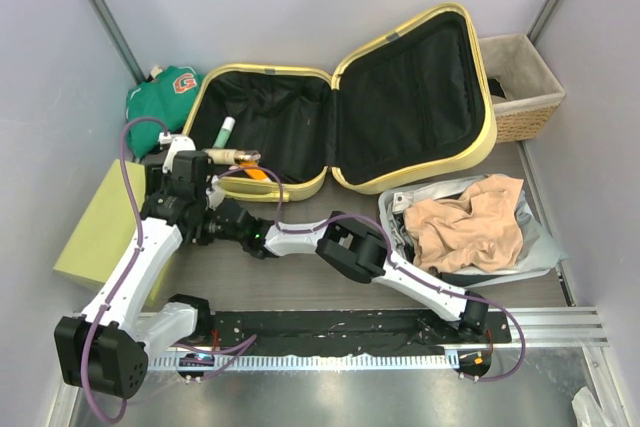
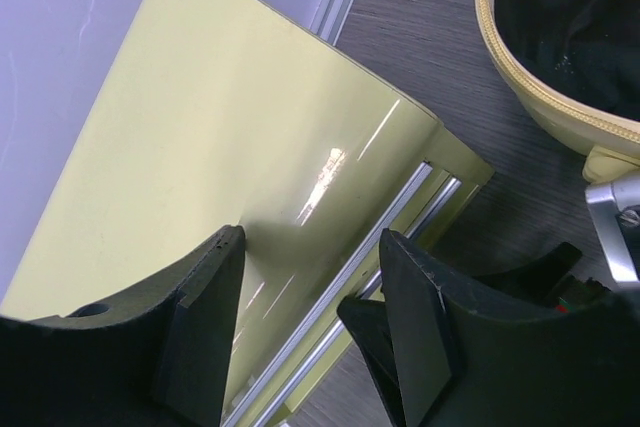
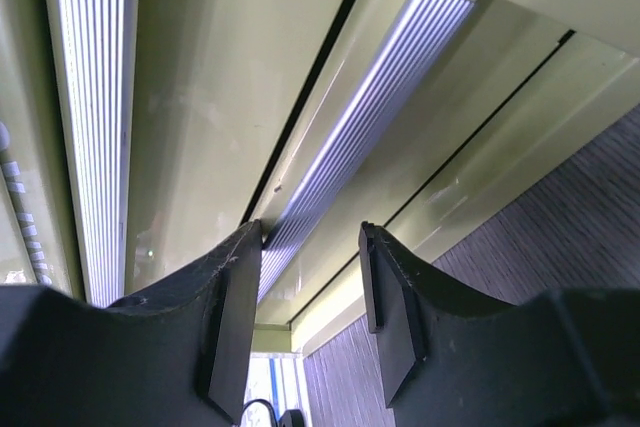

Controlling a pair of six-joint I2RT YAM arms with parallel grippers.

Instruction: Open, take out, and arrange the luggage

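The open yellow suitcase [image 1: 262, 71] has a black lining; a white-green tube [image 1: 225, 132], a tan item [image 1: 222, 156] and an orange item [image 1: 256, 173] are in its left half. A pale yellow drawer cabinet [image 1: 92, 232] stands at the left wall. In the left wrist view, my left gripper stands open over the cabinet's top edge [image 2: 300, 127]. My right gripper is open at the drawer fronts, one finger against a ribbed silver handle [image 3: 365, 127]. Nothing is visibly clasped by either. In the top view the arms hide both fingertips.
A green cloth item [image 1: 160, 99] lies left of the suitcase. At right, a grey bin [image 1: 540, 237] holds peach cloth [image 1: 468, 227]; a wicker basket [image 1: 530, 125] stands behind it. The right arm crosses the floor in front of the suitcase. Bare floor [image 1: 330, 202] shows between suitcase and bin.
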